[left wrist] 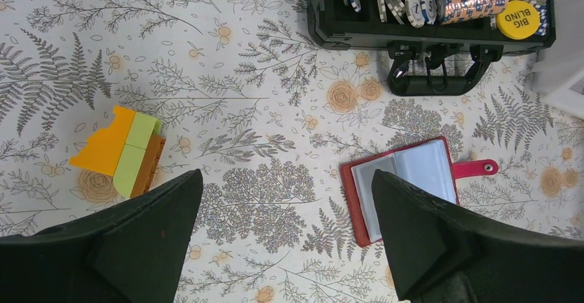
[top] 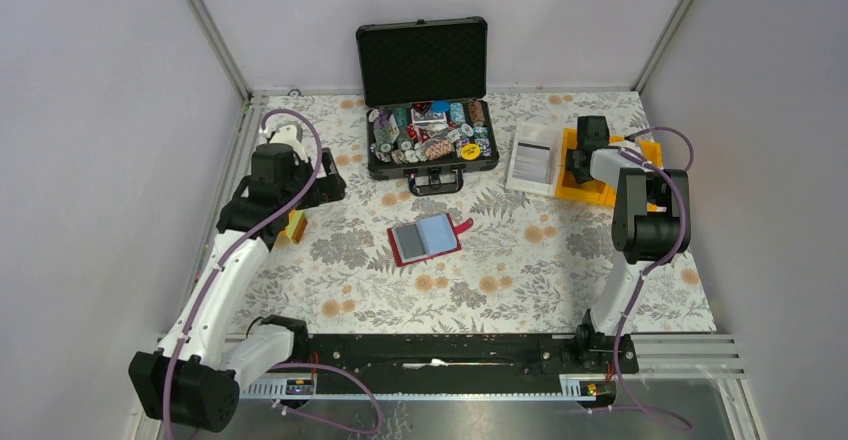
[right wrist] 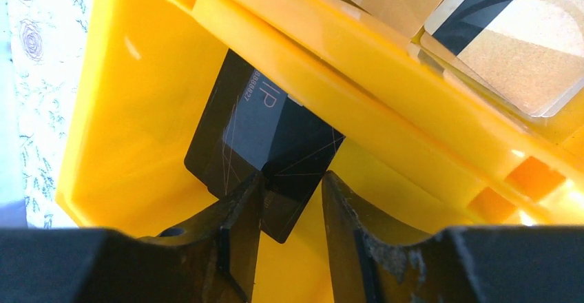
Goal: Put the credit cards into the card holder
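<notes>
Black cards (right wrist: 265,120) lie in a compartment of the yellow tray (right wrist: 131,110) in the right wrist view. My right gripper is part open just over them, a gap between its fingertips and the cards' lower corner showing there; whether either finger touches them I cannot tell. The red card holder (top: 391,250) rests opened out mid-table, with grey and blue inner faces and a strap to the right. It also appears as a red-edged holder (left wrist: 352,210) in the left wrist view, partly behind a finger. My left gripper is wide open and empty over the table.
Across the yellow divider lie beige cards (right wrist: 530,62). A white tray (top: 515,165) adjoins the yellow one. An open black case (top: 405,172) full of chips stands at the back. A yellow-green block (left wrist: 131,153) sits at the left. The front middle is clear.
</notes>
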